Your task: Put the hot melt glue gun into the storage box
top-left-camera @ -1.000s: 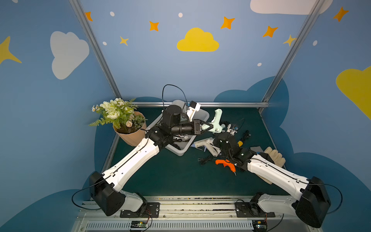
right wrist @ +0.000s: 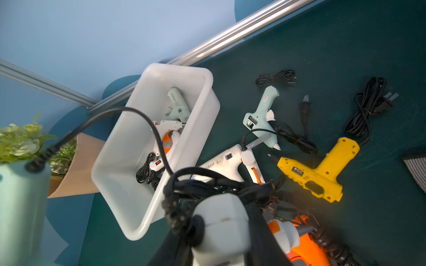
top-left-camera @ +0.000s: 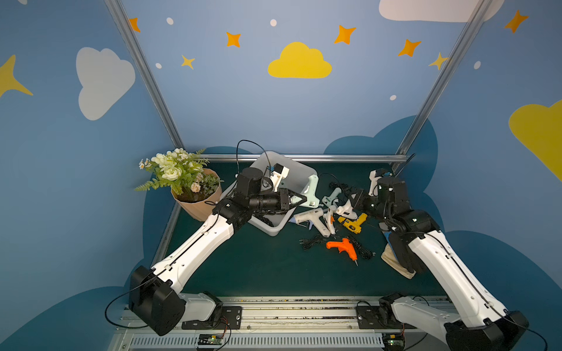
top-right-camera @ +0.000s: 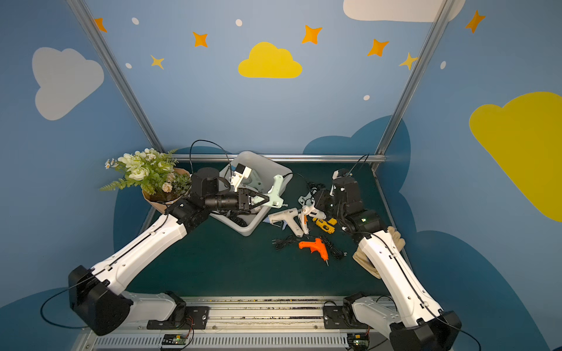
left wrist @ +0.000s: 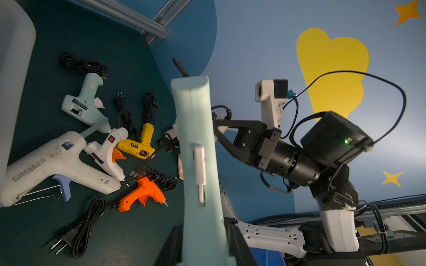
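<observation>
A mint-green glue gun (left wrist: 195, 124) stands upright in my left gripper, which is shut on it, beside the right rim of the pale storage box (right wrist: 208, 117). My right gripper is shut on a white-grey glue gun (right wrist: 221, 217) above the table, right of the box. A bundled black cable (right wrist: 213, 184) hangs by the right gripper; one strand arcs over to the mint gun. Inside the box lie another mint gun (right wrist: 178, 105) and white guns with orange triggers (right wrist: 166, 135).
On the table lie a large white GREENER gun (left wrist: 48, 164), a second pale-green gun (left wrist: 84, 104), a white gun with orange trigger (left wrist: 106, 150), a yellow gun (right wrist: 317, 173) and an orange gun (top-left-camera: 342, 247). A flowerpot (top-left-camera: 199, 199) stands left of the box. The front table is clear.
My left gripper has moved left with the mint gun, toward the box. My right gripper has moved right, away from the left one. Both stay shut.
</observation>
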